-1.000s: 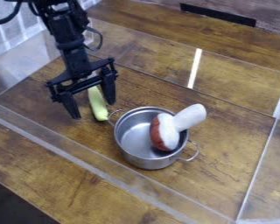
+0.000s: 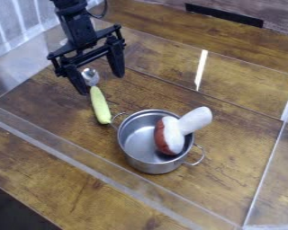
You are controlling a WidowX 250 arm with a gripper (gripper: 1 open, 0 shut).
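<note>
My black gripper (image 2: 86, 65) hangs at the upper left with its fingers spread open, above and behind a pale yellow-green elongated object (image 2: 100, 105) lying on the wood table. A small whitish piece shows at that object's upper end, just under the gripper. A steel pot (image 2: 141, 148) with two wire handles sits right of centre toward the front, holding a red-and-white object (image 2: 173, 137) and a white cylindrical piece (image 2: 194, 119) that leans over its rim.
The wooden tabletop (image 2: 230, 81) is clear at the back and right. Transparent panels border it at the left and right. A dark slot shows at the back edge.
My gripper has risen and moved back, away from the yellow-green object, which stays on the table in about the same place. The pot and its contents look unchanged.
</note>
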